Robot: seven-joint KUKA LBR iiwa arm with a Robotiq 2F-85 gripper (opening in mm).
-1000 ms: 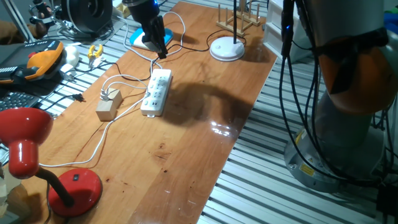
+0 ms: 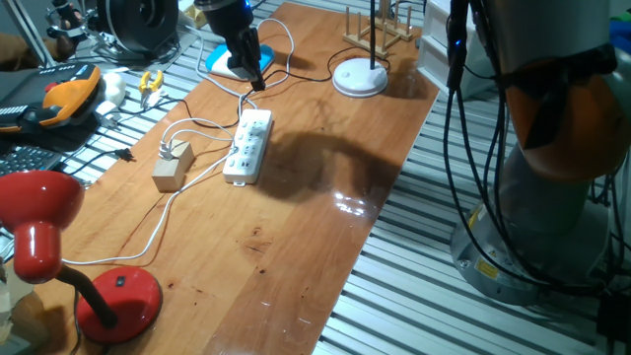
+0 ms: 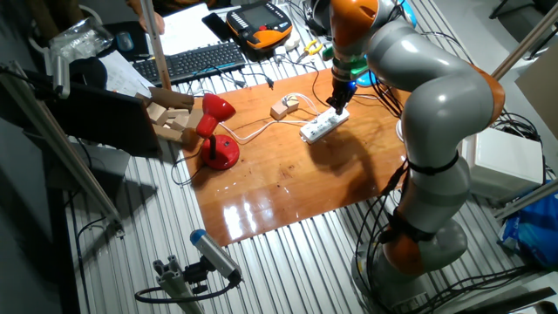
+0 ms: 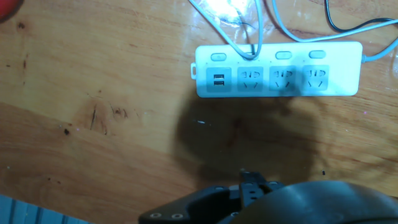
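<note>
A white power strip (image 4: 342, 71) with several sockets and a USB block lies flat on the wooden table, seen across the upper right of the wrist view. My black gripper (image 2: 258, 85) points downward above the table, near the strip's cable end in exterior view 1. Its fingertips (image 4: 250, 180) come together at the bottom of the wrist view, apart from the strip, and nothing shows between them; a dark rounded body covers part of the gripper there. A wooden block (image 2: 173, 168) with white plugs on it sits beside the strip. White cables run around both.
A red lamp (image 2: 120, 304) stands at one table end, a white round lamp base (image 2: 360, 78) and a wooden peg rack (image 2: 380, 37) at the other. Beyond the table edge lie yellow-handled pliers (image 2: 150, 84) and a keyboard (image 3: 196, 65). Bare wood lies between the strip and the near edge.
</note>
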